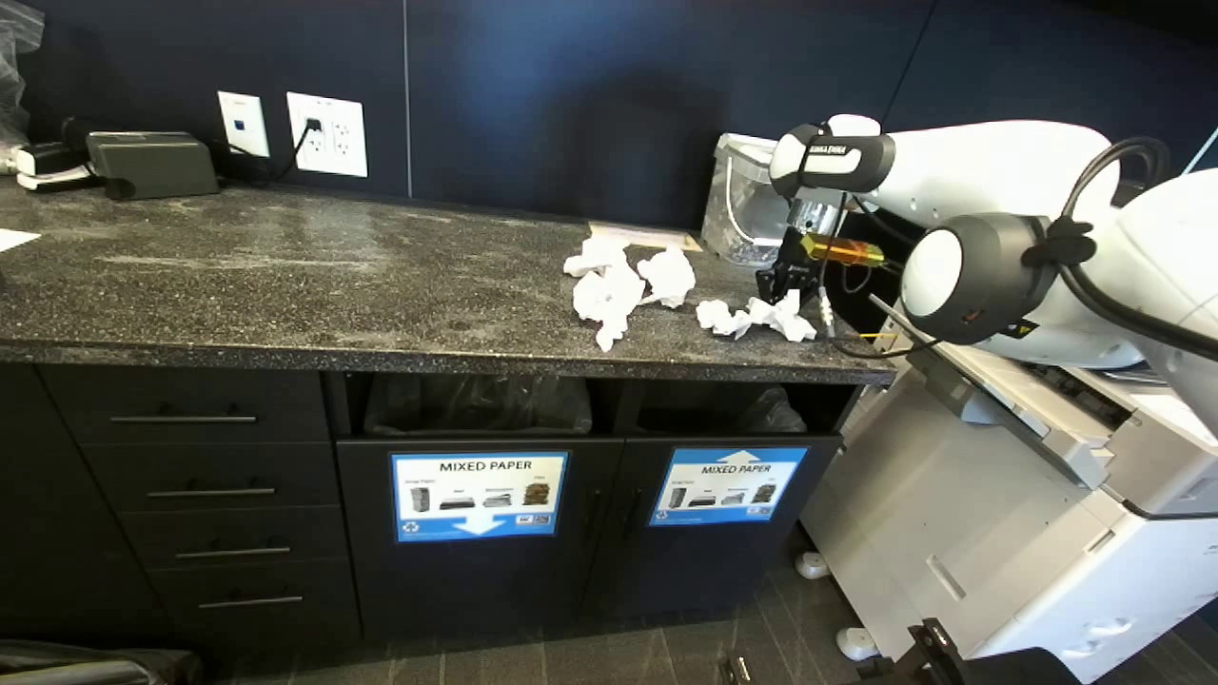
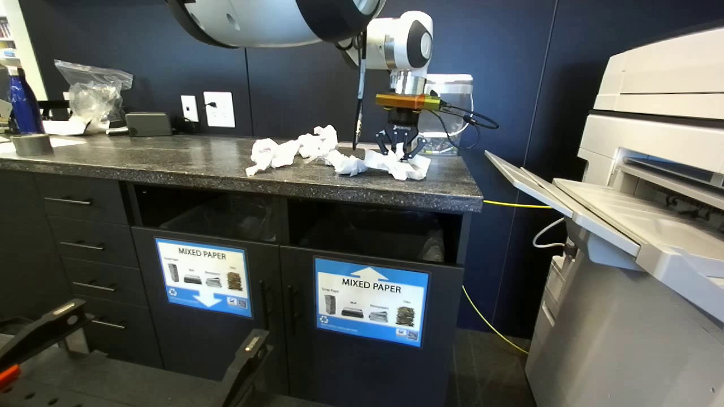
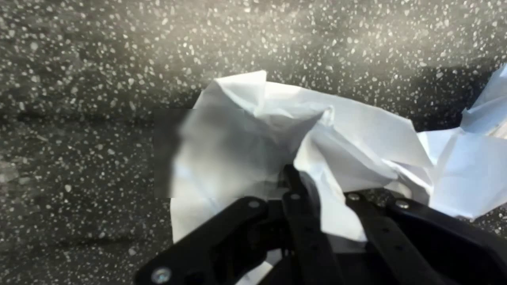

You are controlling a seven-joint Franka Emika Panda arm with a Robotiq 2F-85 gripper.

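Note:
My gripper [image 2: 401, 156] points down at the right end of the counter, shut on a crumpled white paper [image 2: 405, 168]. In the wrist view a raised fold of that paper [image 3: 328, 194] stands between the black fingers, and the rest spreads on or just over the counter. A second crumpled paper [image 1: 719, 319] lies right beside it, touching or nearly so. Further left, a cluster of crumpled white papers [image 1: 608, 293] sits on the counter. In exterior view 1 my fingertips are partly hidden behind the held paper [image 1: 784, 316].
Behind the gripper stands a clear plastic bucket [image 1: 742, 205]. The speckled counter [image 1: 343, 285] is free just left of the papers, with things at its far left end. Below its front edge are two open bin slots [image 1: 480, 403] above "MIXED PAPER" signs. A printer [image 2: 651, 203] stands to the right.

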